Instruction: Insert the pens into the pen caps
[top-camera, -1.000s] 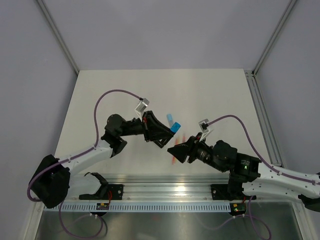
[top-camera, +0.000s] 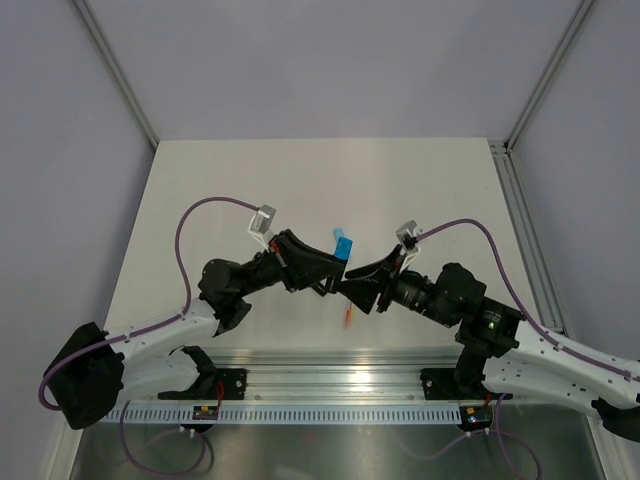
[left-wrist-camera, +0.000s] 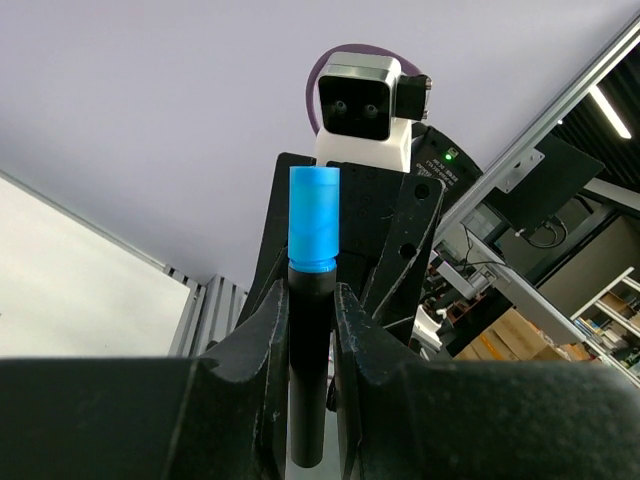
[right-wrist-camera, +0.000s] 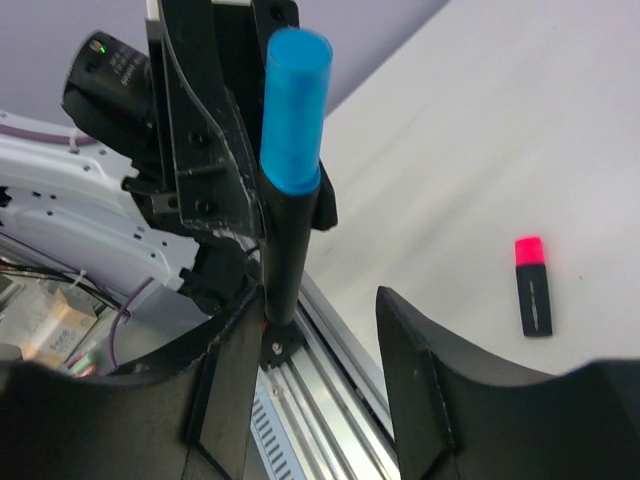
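Note:
My left gripper is shut on a black pen with a blue top, held upright; in the right wrist view it rises on the left. My right gripper stands part open just beside that pen, its fingertips around the height of the pen's lower end, with nothing clearly between them. A black marker with a pink end lies on the table in the right wrist view. Other small pens, one light blue and one orange, are partly hidden under the arms.
The white table is clear at the back and sides. A metal rail runs along its front edge. The two arms meet closely above the middle.
My left gripper with the pen has moved toward the front and slightly left. My right gripper has moved toward the back, and the two are now closer together.

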